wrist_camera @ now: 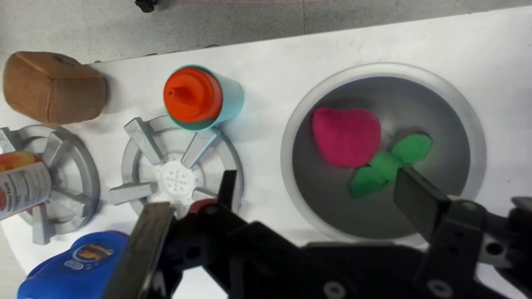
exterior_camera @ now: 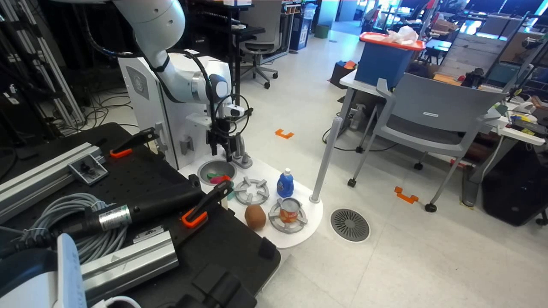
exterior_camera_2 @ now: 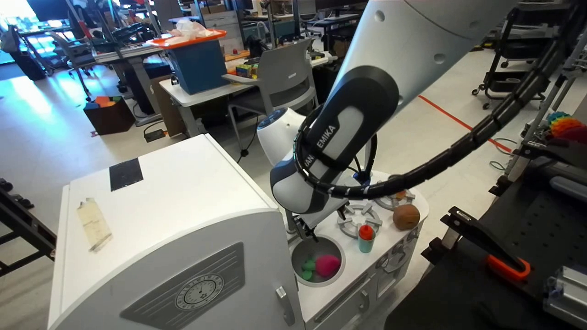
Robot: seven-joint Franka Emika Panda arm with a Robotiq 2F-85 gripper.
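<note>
A pink soft toy [wrist_camera: 347, 137] and a green leaf-shaped piece [wrist_camera: 386, 167] lie touching inside the grey bowl [wrist_camera: 288, 149] sunk in the white counter. My gripper [exterior_camera: 221, 149] hangs above that bowl. In the wrist view its fingers are wide apart with nothing held between them; the right finger [wrist_camera: 421, 202] overlaps the bowl and the other lies over the near stove burner [wrist_camera: 130, 164]. Something red [wrist_camera: 200, 205] shows beside the left finger; what it is I cannot tell. A teal cup [wrist_camera: 232, 99] holds a red-capped bottle [wrist_camera: 193, 94] beside that burner.
A brown block-like toy [wrist_camera: 55, 87], an orange can [exterior_camera: 289, 209] on the far burner, and a blue bottle [exterior_camera: 285, 184] stand on the counter. The white cabinet [exterior_camera_2: 165, 165] rises beside the bowl, and a grey post [exterior_camera: 326, 159] stands at the counter's end.
</note>
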